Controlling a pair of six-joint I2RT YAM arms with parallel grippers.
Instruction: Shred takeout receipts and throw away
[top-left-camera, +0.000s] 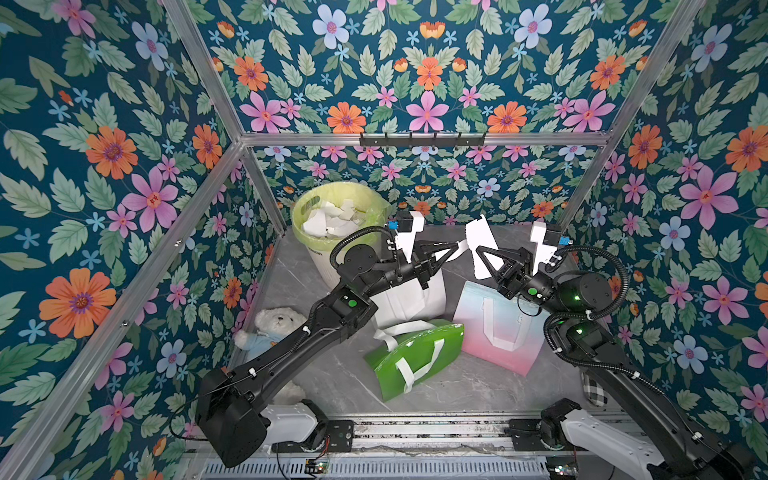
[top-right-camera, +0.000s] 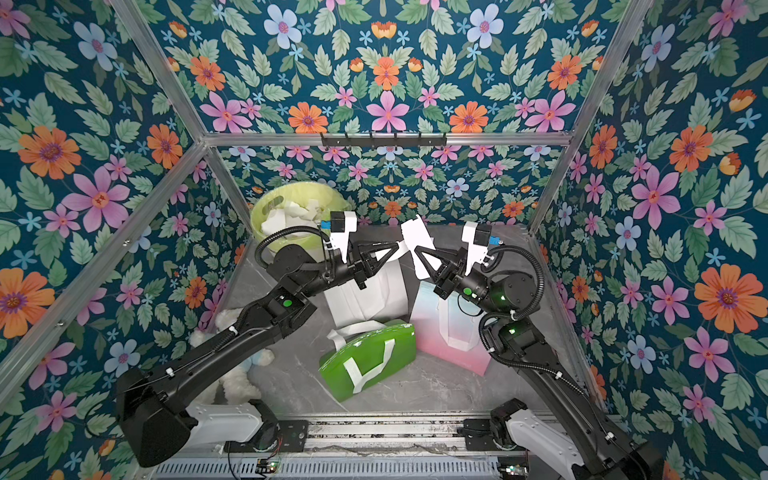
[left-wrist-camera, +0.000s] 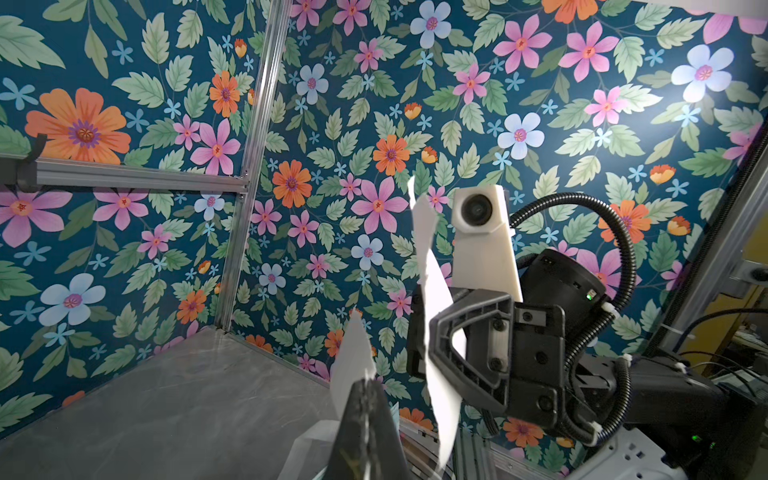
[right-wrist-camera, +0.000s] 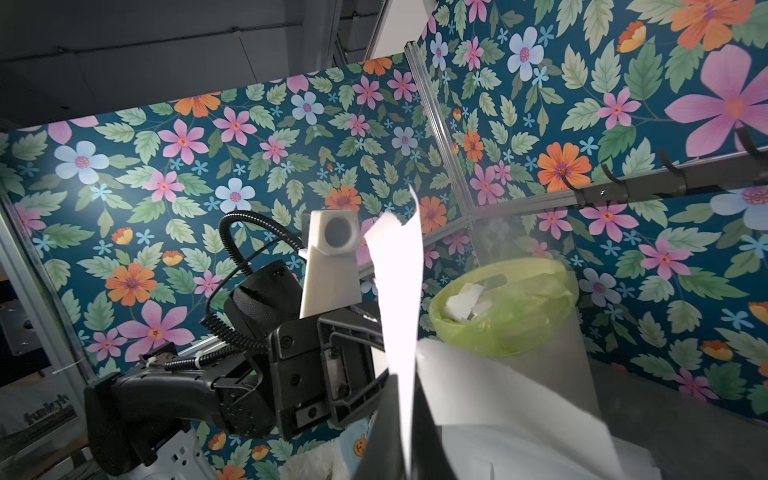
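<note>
A white receipt piece (top-left-camera: 479, 240) stands upright in my right gripper, which is shut on its lower part. My left gripper is shut on a smaller white paper strip (left-wrist-camera: 352, 356) that sticks up from its fingertips. Both grippers face each other above the floor, a short gap apart, with the right one's paper between them. At the back left stands a bin lined with a yellow-green bag (top-left-camera: 377, 209), holding several white paper scraps (top-left-camera: 332, 217). Whether the two papers touch, I cannot tell.
Below the grippers stand a white bag (top-left-camera: 416, 302), a green bag (top-left-camera: 412, 368) and a pink-blue bag (top-left-camera: 512, 332). A plush toy (top-left-camera: 278, 321) lies at the left, partly under the left arm. The floor is clear at the back right.
</note>
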